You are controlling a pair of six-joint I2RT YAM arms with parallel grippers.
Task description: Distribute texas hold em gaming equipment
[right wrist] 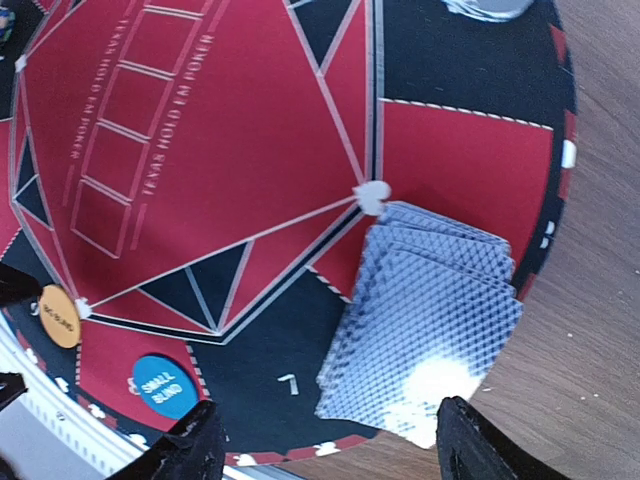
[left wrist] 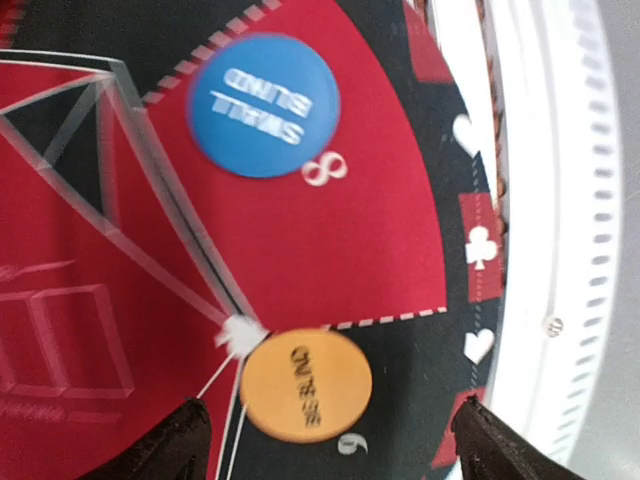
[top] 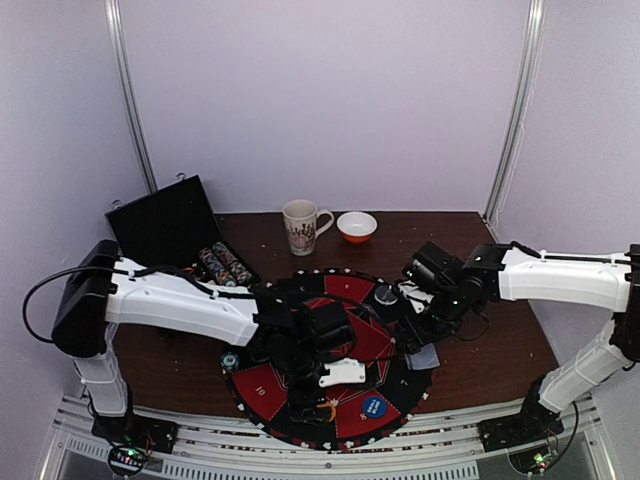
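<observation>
On the round poker mat (top: 262, 385), the orange big blind button (left wrist: 306, 385) sits at section 9, directly below my open left gripper, nothing between its fingers. The blue small blind button lies at section 8, also seen in the right wrist view. My right gripper hangs over the mat's right side, fingers apart with nothing between them, above two overlapping stacks of pale blue cards (right wrist: 420, 340) at section 7. In the top view both arms hide much of the mat.
An open chip case (top: 160, 225) stands back left with chip rolls. A mug (top: 300, 225) and small bowl (top: 356, 225) are at the back. A chip stack (top: 230, 361) sits at the mat's left edge. The table's back right is clear.
</observation>
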